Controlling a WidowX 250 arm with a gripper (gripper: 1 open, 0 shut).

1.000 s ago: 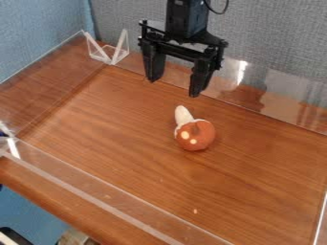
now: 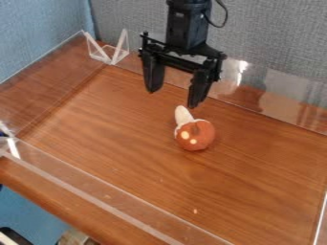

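Observation:
My black gripper (image 2: 174,88) hangs over the back middle of the wooden surface, its two fingers spread wide with nothing between them. Below it, slightly to the right, lies an orange round object (image 2: 196,138) with pale spots and a white elongated part sticking up toward the back left. The gripper is above and apart from it.
The wooden surface (image 2: 102,153) is mostly clear. Transparent walls edge it at the front and back. A white angular bracket (image 2: 107,52) stands at the back left corner, and grey and blue padded walls rise behind.
Compared with about a second ago, my gripper sits slightly lower in the picture. The orange object has not visibly moved.

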